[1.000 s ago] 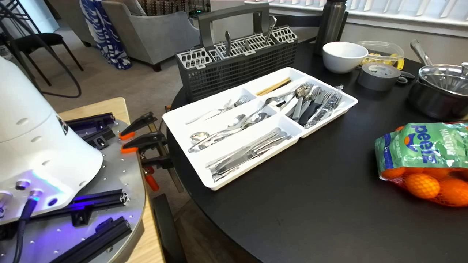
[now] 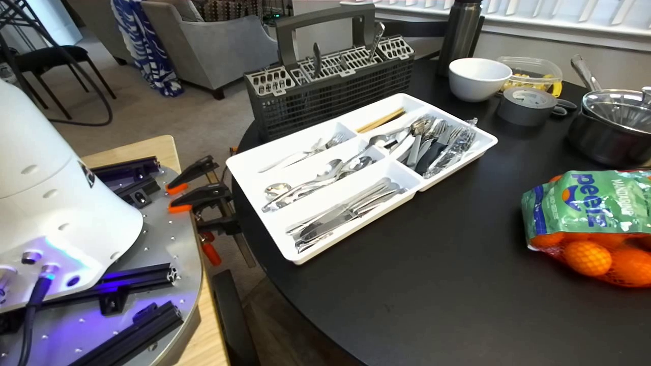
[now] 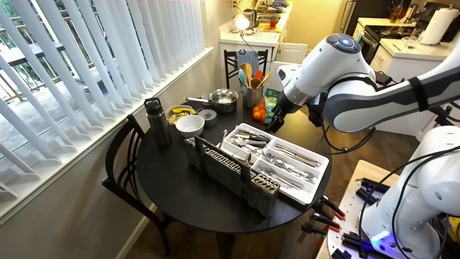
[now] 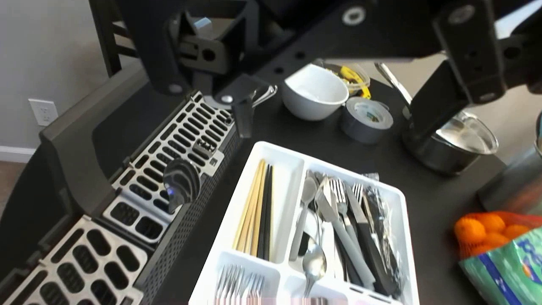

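Note:
A white cutlery tray (image 2: 427, 183) lies on the black table, its compartments holding chopsticks (image 4: 257, 213), forks (image 4: 239, 284), spoons (image 2: 329, 177), knives (image 2: 345, 213) and mixed utensils. Alongside it stands a grey dishwasher basket (image 2: 332, 91) with a tall handle; a few utensils stick up from its slotted top, one a dark shiny spoon (image 4: 181, 183). My gripper is open, its fingers spread wide across the upper wrist view with nothing held between them. In exterior view 2 the gripper (image 3: 275, 123) hangs above the table near the tray. Exterior view 1 shows only the arm's base.
Behind the tray are a white bowl (image 2: 480, 79), a tape roll (image 2: 526, 107), a plastic container (image 3: 180, 113), a lidded pot (image 3: 224, 101) and a dark bottle (image 3: 157, 123). A mandarin bag (image 2: 589, 229) lies to one side. Bare tabletop (image 2: 439, 280) stretches between tray and bag.
In exterior view 1 the tray, basket and other tabletop things keep their places. The cable hanging at the left has shifted slightly.

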